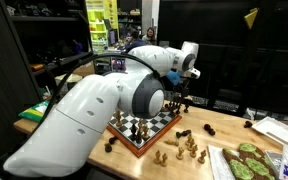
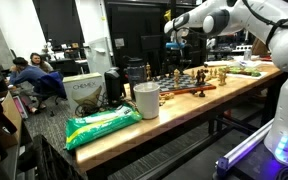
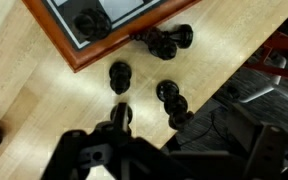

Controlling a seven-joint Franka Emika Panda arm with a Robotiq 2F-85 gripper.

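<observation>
My gripper is open over the wooden table, fingers apart at the bottom of the wrist view. A dark chess piece (image 3: pixel 172 98) shows just above the gap between the fingers. To its left stand another dark piece (image 3: pixel 120 76) and one (image 3: pixel 122 114) partly hidden by the left finger. A pair of dark pieces (image 3: pixel 164 42) sits close by the chessboard's wooden rim (image 3: pixel 114 40). One dark piece (image 3: pixel 92 23) is on the board. In exterior view 1 the gripper is small beyond the board's far side, and its fingertips are hard to make out.
Several tan pieces (image 1: pixel 189 147) stand on the near table beside the board. A green patterned item (image 1: pixel 246 165) and a white tray (image 1: pixel 279 132) lie to the right. The table edge drops off at the wrist view's right, with chair legs (image 3: pixel 274 75) below.
</observation>
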